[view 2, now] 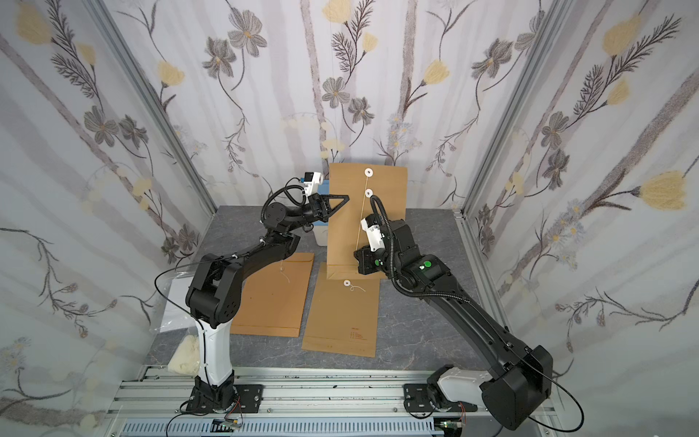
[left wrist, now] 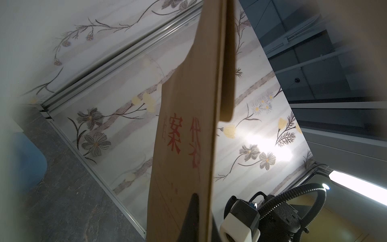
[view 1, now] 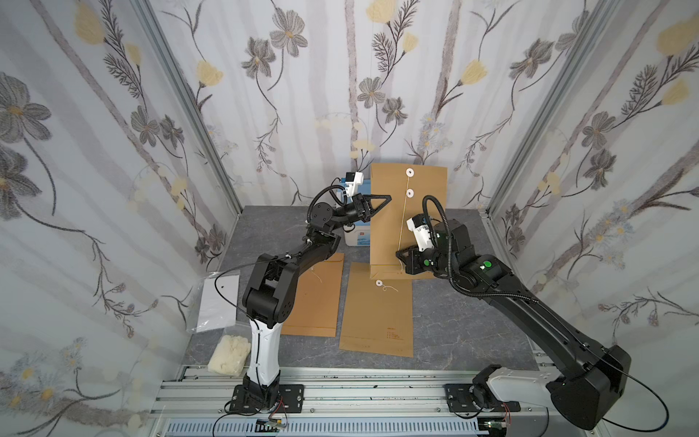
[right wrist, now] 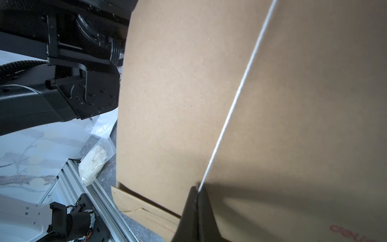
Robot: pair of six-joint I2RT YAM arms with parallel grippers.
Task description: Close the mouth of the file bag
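A brown file bag (view 1: 389, 218) is held up nearly upright above the table, two white buttons on its upper part: an upper button (view 1: 410, 172) and a lower button (view 1: 410, 193). My left gripper (view 1: 389, 197) is shut on the bag's left edge; the left wrist view shows the bag (left wrist: 181, 161) edge-on between its fingers. A white string (right wrist: 237, 92) runs down the bag's face from the buttons, taut, into my right gripper, which is shut on it close to the bag. How the string wraps round the buttons is too small to tell.
Below lie another tan file bag (view 1: 378, 327) and an orange-brown one (view 1: 313, 306) on the grey table. A blue-and-white box (view 1: 357, 236) stands behind the left gripper. At the left are a clear plastic packet (view 1: 217, 302) and a pale bundle (view 1: 229, 354).
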